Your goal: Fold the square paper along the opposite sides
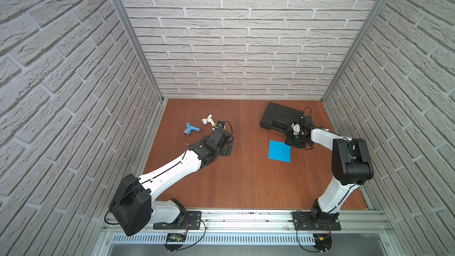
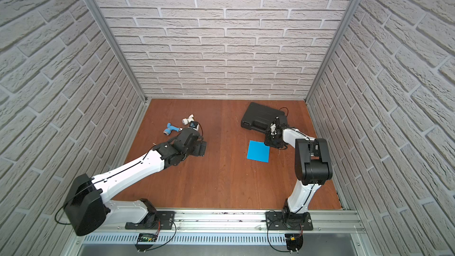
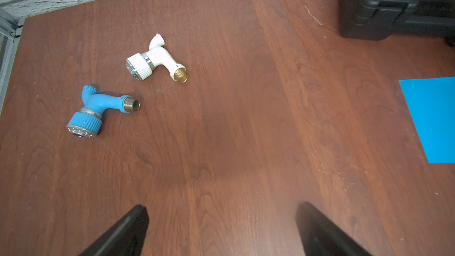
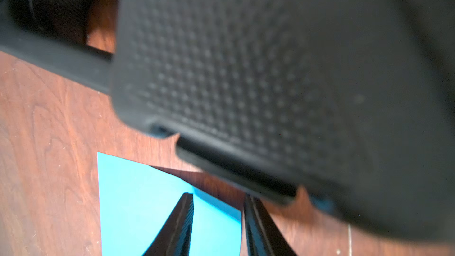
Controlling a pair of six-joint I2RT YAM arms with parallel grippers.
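Note:
A square blue paper (image 1: 279, 151) (image 2: 257, 151) lies on the right half of the table. In the right wrist view its edge nearest the black case looks slightly raised near one corner (image 4: 151, 208). My right gripper is at that corner, fingertips a small gap apart, one over the paper and one just beyond its edge; I see nothing clearly held. My left gripper hovers over the left-middle table, open and empty, with the paper at the right edge of its view.
A black case (image 1: 280, 113) lies behind the paper, close to the right gripper. A blue tap (image 3: 104, 102) and a white tap (image 3: 158, 57) lie at back left. The middle and front of the table are clear.

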